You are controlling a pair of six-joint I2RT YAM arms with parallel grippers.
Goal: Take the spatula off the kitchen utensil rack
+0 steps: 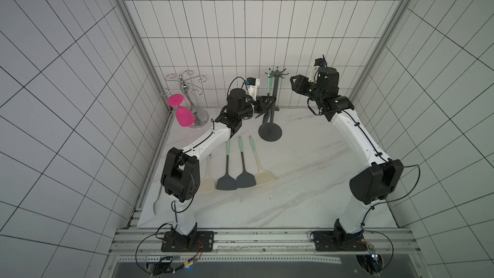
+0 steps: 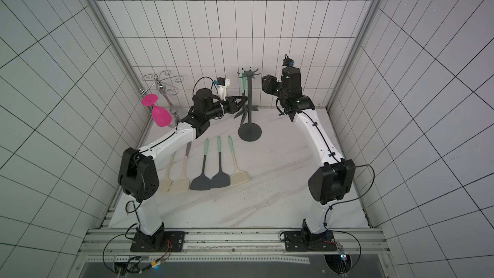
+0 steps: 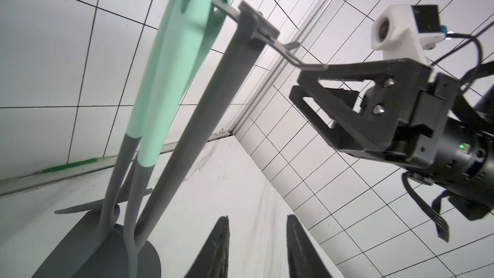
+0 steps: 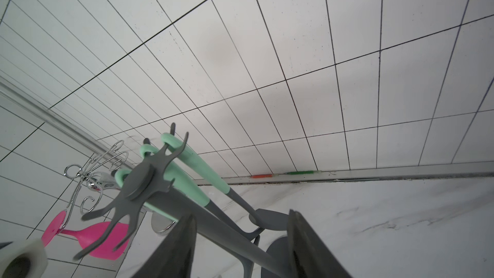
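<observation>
The dark grey utensil rack [image 1: 274, 95] stands upright near the back wall. Several utensils with mint-green handles hang from its hooks; one hanging utensil handle [image 3: 172, 72] looms large in the left wrist view, with others partly behind it. My left gripper [image 1: 272, 101] is open beside the rack, at about mid-height of the pole. Its two fingertips show apart over bare counter in the left wrist view. My right gripper [image 1: 294, 82], also open, is right of the rack top, clear of the hooks. In the right wrist view the rack hub [image 4: 140, 180] lies left of its fingers [image 4: 180, 242].
Several spatulas lie on the counter in front, among them a dark spatula [image 1: 246, 179] and a cream spatula [image 1: 264, 176]. A chrome stand [image 1: 198, 118] with a pink glass [image 1: 184, 115] is at the back left. The right half of the counter is bare.
</observation>
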